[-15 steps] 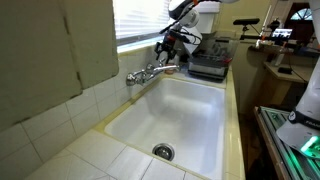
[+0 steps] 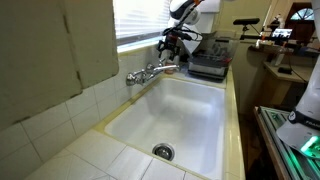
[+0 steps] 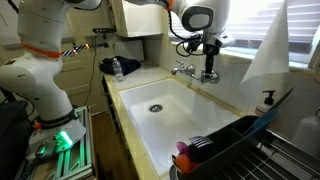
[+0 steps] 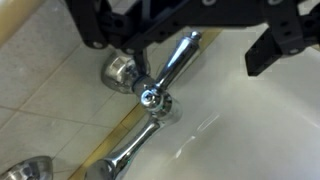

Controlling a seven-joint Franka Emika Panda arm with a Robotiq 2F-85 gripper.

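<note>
Over the back rim of the white sink (image 3: 170, 115), my gripper (image 3: 209, 70) hangs from the arm, close to the wall-mounted chrome faucet (image 2: 150, 73). In the wrist view the two dark fingers stand well apart, so the gripper is open, with nothing held. Below and between them shows a chrome tap fitting (image 4: 152, 98), with one shiny arm running to the upper right and another to the lower left. Whether any finger touches the metal I cannot tell. The sink basin is empty, its drain (image 2: 163, 151) in plain sight.
A black dish rack (image 3: 235, 145) with dishes stands beside the sink, and a soap bottle (image 3: 264, 104) is behind it. A tiled wall (image 2: 60, 130) and window blinds (image 2: 140, 20) bound the back. A cabinet (image 2: 50, 55) overhangs the counter.
</note>
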